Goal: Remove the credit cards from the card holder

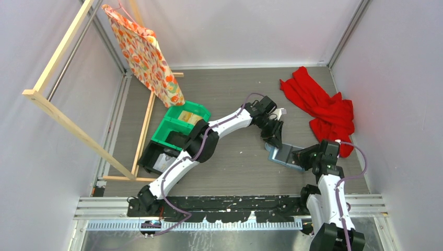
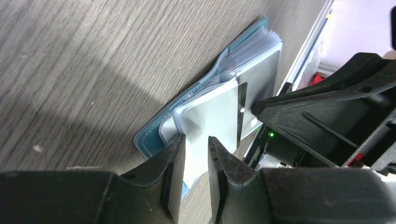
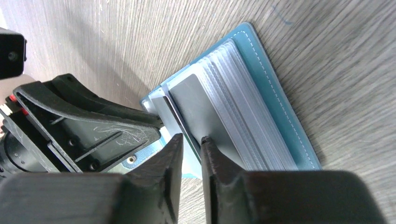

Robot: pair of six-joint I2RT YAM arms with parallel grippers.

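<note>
The blue card holder (image 1: 284, 155) lies spread flat on the table, with clear sleeves (image 3: 233, 102) and a grey card (image 3: 201, 109) in it. My left gripper is slightly open over a pale sleeve (image 2: 210, 114), its fingertips spaced apart at the near end. From the other side my right gripper comes down at the sleeves, narrowly open. A dark edge (image 3: 180, 114) standing up from the holder runs down into the gap between its fingers. Whether either fingertip pair touches the holder, I cannot tell.
A crumpled red cloth (image 1: 324, 107) lies behind the right arm. Green bins (image 1: 170, 128) and a black bin (image 1: 150, 158) stand at the left beside a wooden frame (image 1: 78, 130) with a patterned cloth hanging on it. Both grippers are close together over the holder.
</note>
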